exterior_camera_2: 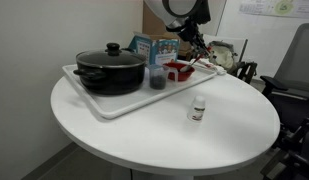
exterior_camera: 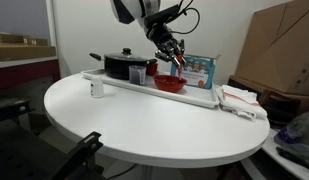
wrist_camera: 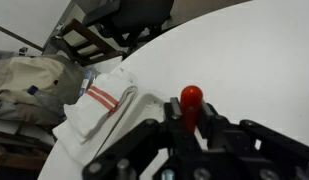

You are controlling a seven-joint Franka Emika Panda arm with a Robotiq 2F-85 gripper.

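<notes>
My gripper (exterior_camera: 177,59) is shut on a red, stick-like object (exterior_camera: 180,68), held above the red bowl (exterior_camera: 170,85) on the white tray. In the wrist view the rounded red end (wrist_camera: 191,98) of this object sticks out between the dark fingers. Its lower end points down toward the bowl, and I cannot tell whether it touches the bowl. From the other side, the red bowl (exterior_camera_2: 178,72) shows behind the clear cup, near my gripper (exterior_camera_2: 200,55).
On the white tray (exterior_camera: 201,97) stand a lidded black pot (exterior_camera: 124,66) and a clear cup (exterior_camera: 136,75). A blue box (exterior_camera: 199,70) is behind the bowl. A folded white towel (exterior_camera: 241,101) lies to the right, and a small white bottle (exterior_camera_2: 197,108) stands in front. The table's front is otherwise clear.
</notes>
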